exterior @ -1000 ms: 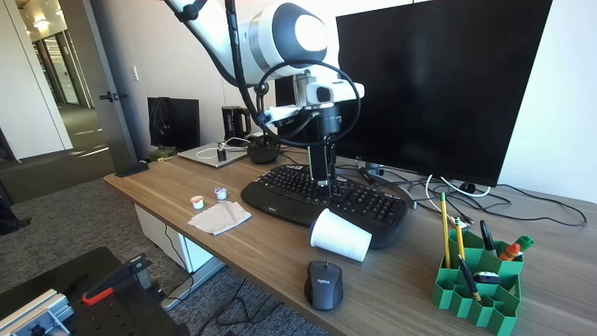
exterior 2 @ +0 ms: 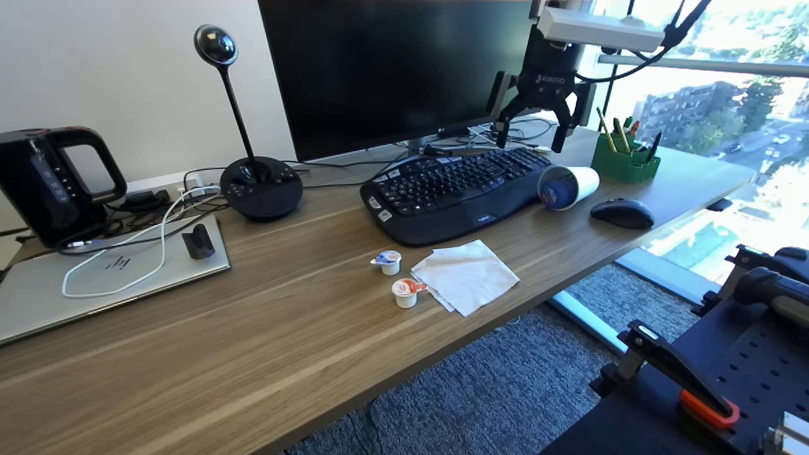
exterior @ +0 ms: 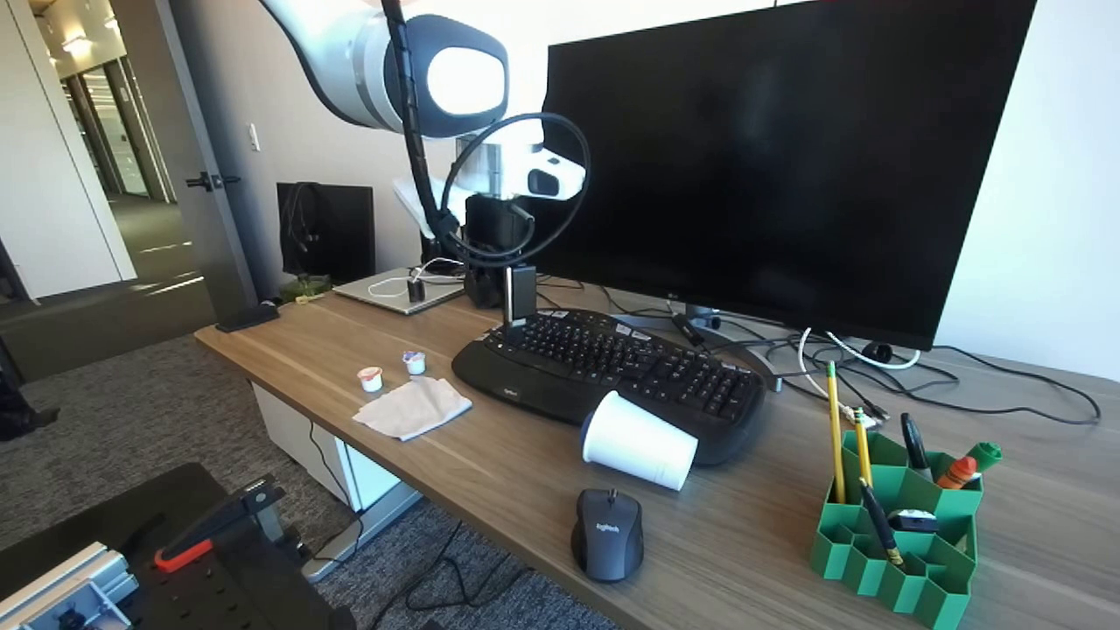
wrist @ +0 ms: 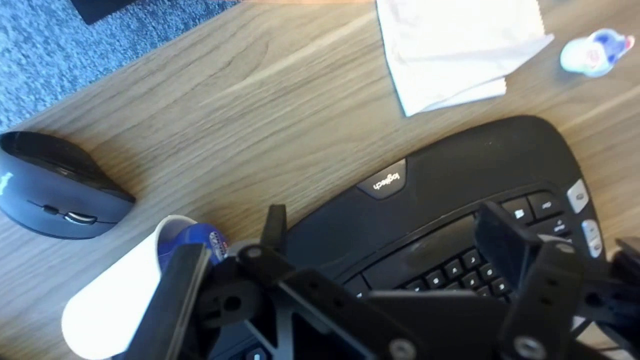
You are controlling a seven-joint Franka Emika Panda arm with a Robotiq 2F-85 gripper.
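My gripper (exterior 2: pixel 529 144) is open above the black keyboard (exterior 2: pixel 455 193), with nothing between its fingers. A white paper cup (exterior: pixel 638 441) lies on its side against the keyboard's front right corner; something blue (exterior 2: pixel 557 193) shows inside its mouth. In the wrist view the cup (wrist: pixel 114 294) is at lower left, partly behind one finger. A folded white napkin (exterior 2: pixel 464 275) lies flat on the desk. Two small creamer cups stand beside it, one with a blue lid (exterior 2: pixel 389 261) and one with a red lid (exterior 2: pixel 406 292).
A dark mouse (exterior: pixel 608 535) sits near the desk's front edge. The green pen holder (exterior: pixel 898 535) stands at the right, the monitor (exterior: pixel 766 168) behind the keyboard. A laptop (exterior 2: pixel 114 265), kettle (exterior 2: pixel 57 182) and webcam stand (exterior 2: pixel 261 186) occupy the far left. The desk's left front is clear.
In exterior view 1 my arm and gripper have shifted left and upward, away from the keyboard's middle. The cup, napkin, creamers and mouse have not moved.
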